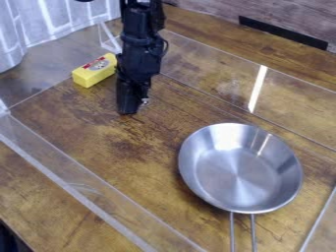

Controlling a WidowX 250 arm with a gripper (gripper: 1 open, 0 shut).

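Note:
The black arm reaches down from the top, and its gripper [129, 106] is low at the wooden table [92, 167], left of centre. It looks shut; whether anything small lies between or under its fingers is too dark to tell. A yellow box-shaped item [93, 69] lies just behind and left of the gripper, apart from it. A steel pan [241, 165] sits at the front right, its handle pointing toward the near edge.
Clear side panels border the work area at left and right. A white curtain-like sheet [33, 25] hangs at the back left. The table's middle and back right are clear.

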